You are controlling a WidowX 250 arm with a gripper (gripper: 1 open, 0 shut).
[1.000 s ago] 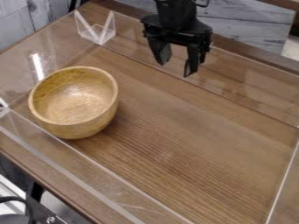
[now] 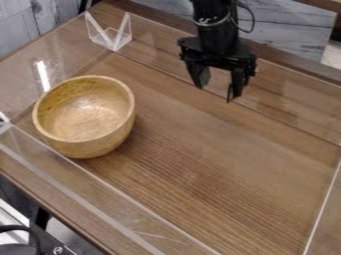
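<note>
A black robot arm (image 2: 218,45) hangs from the top edge at the upper middle, its gripper (image 2: 217,82) low over the bare wooden table with two dark finger parts spread apart. Nothing clearly shows between them. A large wooden bowl (image 2: 83,112) sits at the left, well apart from the gripper.
A clear, angular wire or plastic holder (image 2: 110,33) stands at the top left. A marbled panel (image 2: 293,30) runs along the back. The middle and right of the table are clear. A dark object (image 2: 19,239) shows at the lower left corner.
The arm and gripper have shifted slightly, with the upper arm looking narrower and more upright. The bowl stays where it was.
</note>
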